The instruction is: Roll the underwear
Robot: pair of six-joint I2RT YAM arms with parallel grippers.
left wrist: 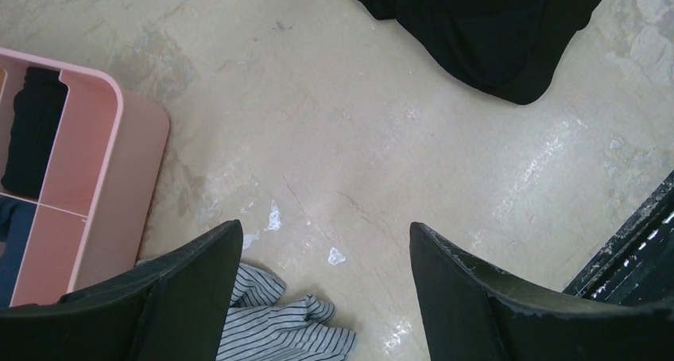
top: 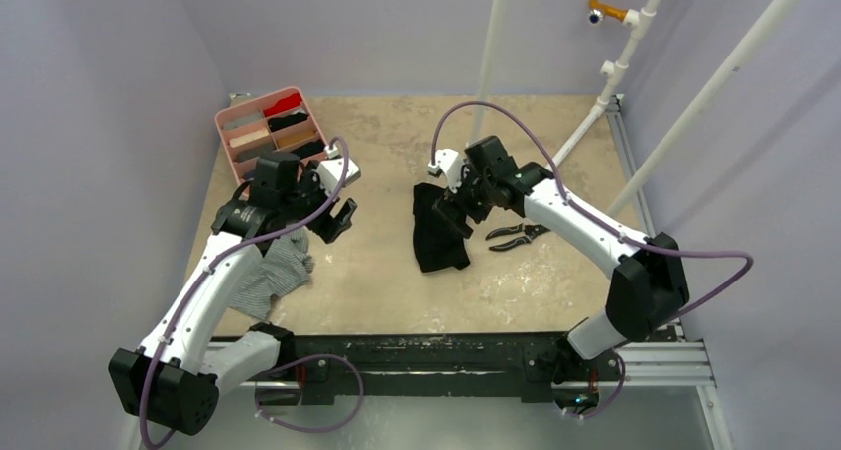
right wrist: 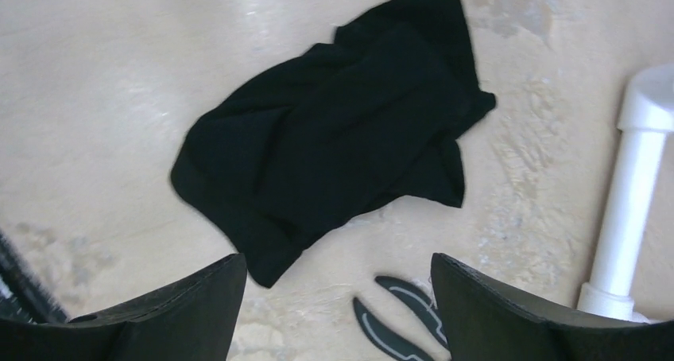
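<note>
A black cloth [top: 432, 242], the underwear, lies rumpled and spread on the beige table, right of centre, with folds visible in the right wrist view [right wrist: 326, 138]. My right gripper [top: 458, 217] hangs above its upper right part, fingers apart and nothing between them. My left gripper [top: 332, 222] stands open over bare table to the left of the cloth, also empty. In the left wrist view the cloth [left wrist: 485, 27] shows beyond the fingers, at the top.
A pink divided box [top: 260, 113] with folded cloths is at back left. A grey striped cloth [top: 268, 277] lies at front left, pliers [top: 516, 237] right of the black cloth, and white pipes [top: 580, 128] at back right. The front middle is clear.
</note>
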